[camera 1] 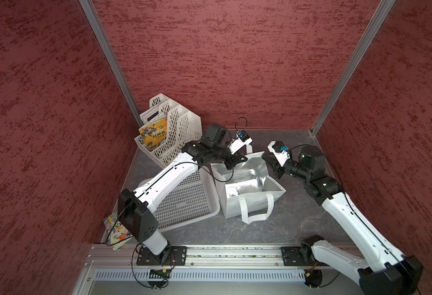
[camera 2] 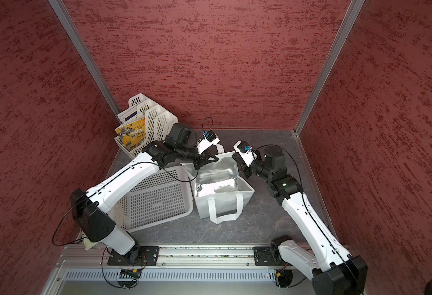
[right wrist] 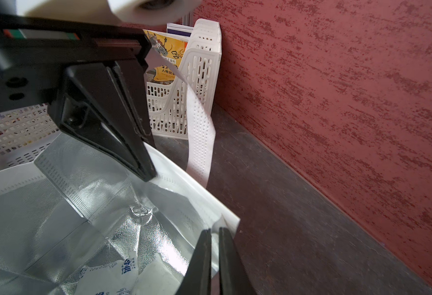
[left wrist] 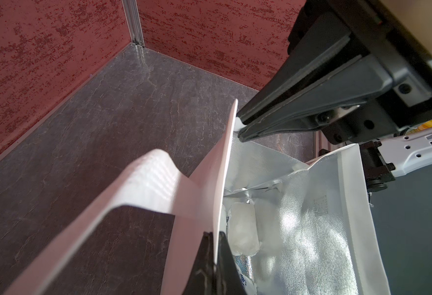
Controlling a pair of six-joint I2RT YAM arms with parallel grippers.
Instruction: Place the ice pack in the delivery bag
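Observation:
The silver-lined white delivery bag (camera 1: 250,206) stands open at centre. My left gripper is shut on the rim of its back side, beside a white strap (left wrist: 147,172). Across from it, my right gripper is shut at the same rim near the other corner, with the white edge at its fingertips. A pale pack, apparently an ice pack (left wrist: 243,228), lies inside the bag with a partly hidden printed item beside it.
A white perforated basket (camera 1: 181,206) lies left of the bag, with a white file rack (camera 1: 186,123) holding books behind it. Bare counter (camera 1: 304,221) shows on the right. Red walls enclose the space.

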